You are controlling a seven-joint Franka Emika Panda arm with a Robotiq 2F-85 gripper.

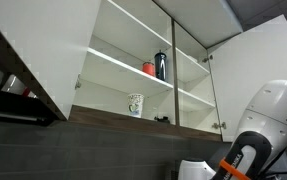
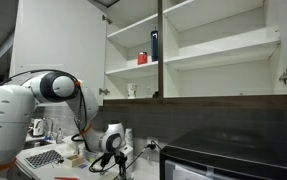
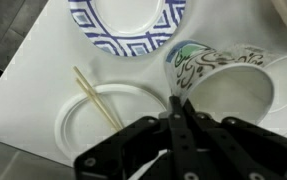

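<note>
In the wrist view, my gripper is shut, its dark fingertips close together at the left edge of a patterned cup's [image 3: 197, 68] rim. Whether that thin rim lies between the fingertips is not clear. The cup's pale open mouth faces the camera. In exterior view 2 the hand [image 2: 113, 138] hangs low over the counter, and its fingers are hard to make out. Only the upper part of the hand [image 1: 195, 170] shows at the bottom of exterior view 1.
A plate with a blue patterned rim [image 3: 130, 45] and a white round dish [image 3: 73, 125] with chopsticks [image 3: 95, 95] lie close by. Above the counter are open shelves holding a dark canister [image 1: 161, 66], a red can [image 1: 148, 68] and a patterned cup [image 1: 136, 104]. A dish rack [image 2: 45, 158] stands left.
</note>
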